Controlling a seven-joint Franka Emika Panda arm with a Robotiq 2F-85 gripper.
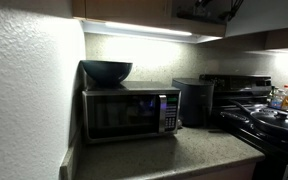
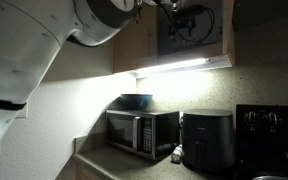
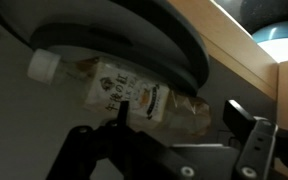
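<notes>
In the wrist view, a clear bottle with a white cap (image 3: 44, 66) and a pale label with Japanese writing (image 3: 134, 95) lies slantwise past my fingertips. A dark curved rim (image 3: 169, 40) crosses above it and hides part of its upper side. My gripper stands open, its two dark fingers wide apart at the lower edge of that view. From outside, the dark gripper (image 2: 187, 22) shows up high at the wall cabinet (image 2: 136, 45). The bottle is in neither exterior view.
A wooden edge (image 3: 229, 45) runs beside the bottle, with a pale blue-white round object (image 3: 284, 45) beyond. Below the cabinet are a microwave (image 1: 129, 115) with a dark bowl (image 1: 106, 72) on top, a black appliance (image 2: 209, 138), and a pan (image 1: 279, 120) on the stove.
</notes>
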